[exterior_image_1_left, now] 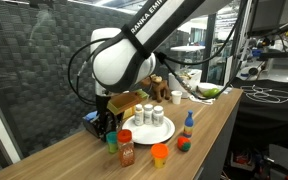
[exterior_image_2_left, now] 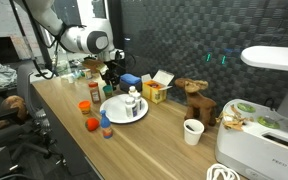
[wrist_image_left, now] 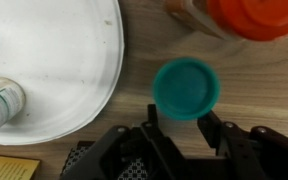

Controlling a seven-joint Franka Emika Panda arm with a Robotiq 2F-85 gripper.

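Note:
In the wrist view a green cup [wrist_image_left: 186,88] lies just ahead of my gripper, close to both fingertips. The fingers stand apart, with a clear gap between them. From exterior view 1, the gripper [exterior_image_1_left: 110,130] is right at the green cup [exterior_image_1_left: 112,142], just behind it. Exterior view 2 shows the green cup [exterior_image_2_left: 108,90] below the arm. Whether the fingers touch the cup is hard to tell.
A red-lidded jar [exterior_image_1_left: 126,148] stands close beside the cup. Next to them are a white plate [exterior_image_1_left: 165,133] with several small bottles, an orange cup [exterior_image_1_left: 159,154], a tomato [exterior_image_1_left: 184,144] and a blue bottle [exterior_image_1_left: 188,125]. Bare wood lies at front left.

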